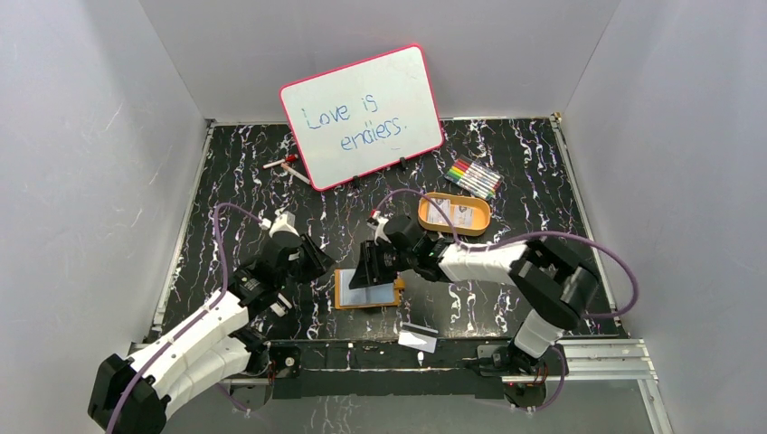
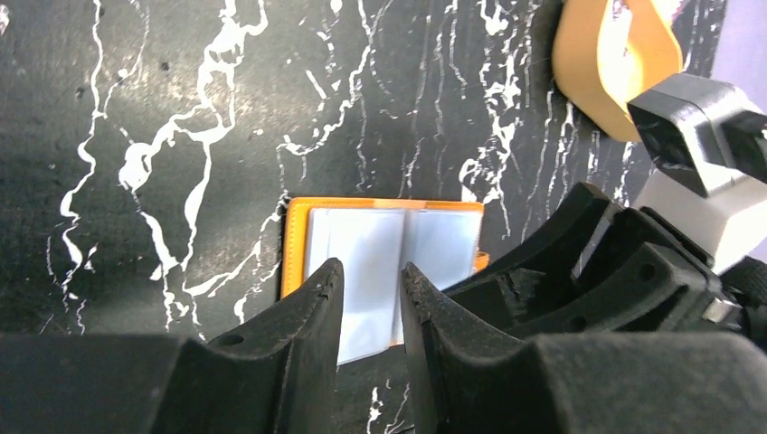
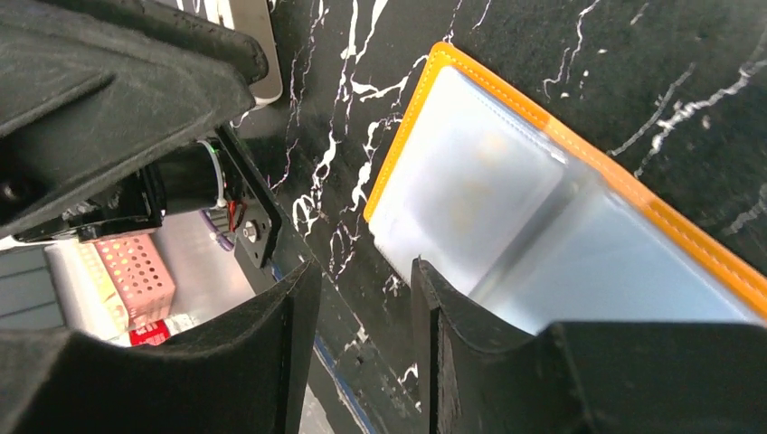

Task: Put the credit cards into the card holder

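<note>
An orange-edged card holder (image 1: 344,303) lies spread flat near the table's front edge, with pale translucent sleeves (image 2: 364,262) facing up. Above its middle, my right gripper (image 1: 362,282) stands open; in the right wrist view bare table and part of a sleeve show between its fingers. Up and left of the holder, clear of it, is my left gripper (image 1: 327,259), part open and empty. A white card with a dark stripe (image 1: 418,338) lies at the front edge. Two cards (image 1: 461,215) rest in the orange tray (image 1: 482,220).
Coloured pens (image 1: 474,177) lie behind the tray. A whiteboard (image 1: 362,117) leans at the back, with loose markers (image 1: 288,163) by its left side. My two grippers are close together, with only the right one over the holder. The table's back right corner is clear.
</note>
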